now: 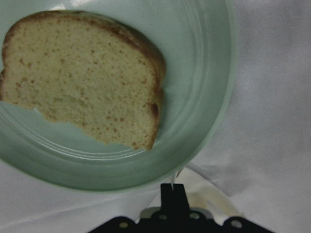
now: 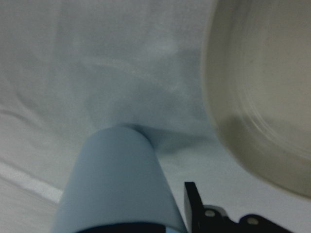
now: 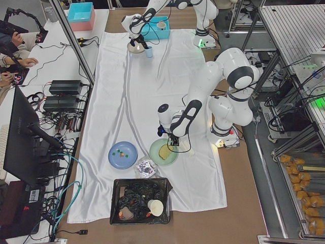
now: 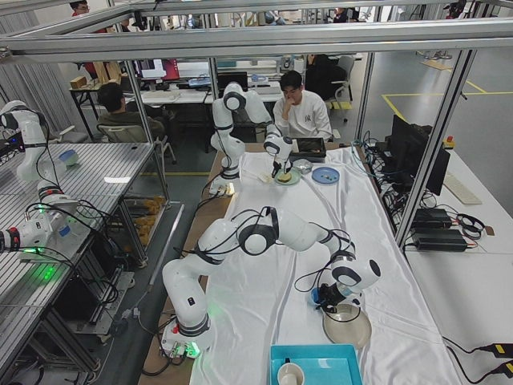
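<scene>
A bitten bread slice [image 1: 82,77] lies on a green plate [image 1: 199,126]. My left gripper is shut at the plate's edge, over a pale flat item [image 1: 214,204]; whether anything thin is between its fingers is unclear. In the right wrist view a light blue cup [image 2: 112,179] stands close beside a beige plate [image 2: 257,97]. One black finger [image 2: 204,213] of my right gripper shows right of the cup; the other is hidden by it, so the grip is unclear.
A blue plate [image 3: 123,162] with small pieces, a foil item [image 3: 146,169] and a black tray [image 3: 114,201] sit near the green plate. A blue bin [image 4: 321,367] stands by the beige plate. The table's middle is clear.
</scene>
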